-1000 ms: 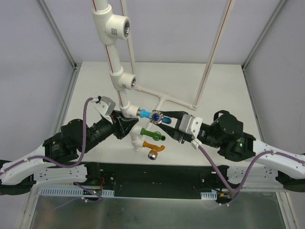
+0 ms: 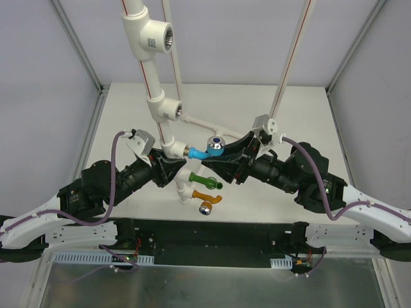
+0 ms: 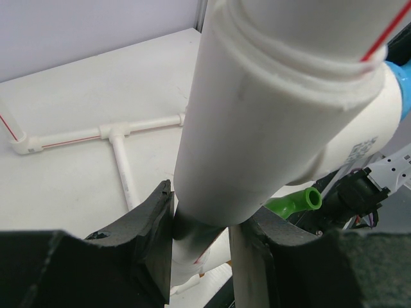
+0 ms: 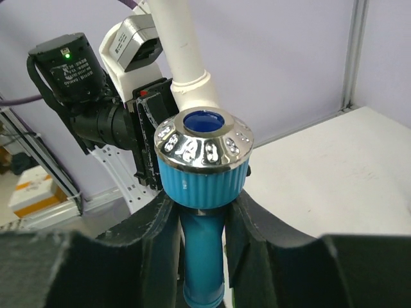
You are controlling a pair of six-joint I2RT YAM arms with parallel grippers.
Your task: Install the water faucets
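Note:
A blue faucet (image 2: 198,153) with a chrome knob (image 2: 216,142) extends sideways from a white pipe's side outlet (image 2: 174,149). Some brass thread still shows at the joint. My right gripper is shut on the blue faucet just below its collar, one finger on each side; the spout hangs between them in the right wrist view. My left gripper (image 2: 168,168) clasps the upright white pipe (image 3: 237,109), its fingers against both sides. Lower on the pipe sit a green faucet (image 2: 200,180) and an orange faucet (image 2: 207,197).
Two empty threaded outlets (image 2: 168,38) face right higher on the pipe. A thinner white pipe frame (image 2: 205,123) stands behind. The white board (image 2: 302,115) is bare at the right.
The blue faucet has turned with my right gripper: its knob, facing the top camera before, now points toward the back. The right wrist has rolled; the left arm looks unmoved.

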